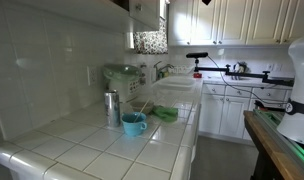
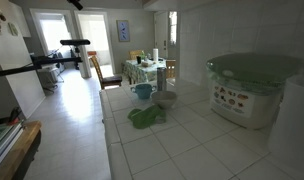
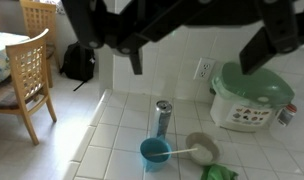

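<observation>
Two dark fingers hang into the top of the wrist view, wide apart; my gripper is open, with nothing between them. Beyond and below them, on the white tiled counter, stand a blue cup (image 3: pixel 155 156), a silver can (image 3: pixel 162 118) and a grey bowl (image 3: pixel 200 140). A pale utensil (image 3: pixel 177 152) reaches from the bowl toward the cup. Beside the bowl lies a green cloth (image 3: pixel 219 173), partly cut off by the frame edge. In exterior view 1 the cup (image 1: pixel 134 126) is near the can (image 1: pixel 112 108); only a dark tip of the gripper shows at the top edge.
A white container with a green lid (image 2: pixel 239 103) stands by the wall. Bare tile (image 1: pixel 102 155) lies in front of the cup. An upper cabinet (image 1: pixel 82 12) overhangs the counter. Chairs (image 3: pixel 34 75) and a table stand beyond the counter's end.
</observation>
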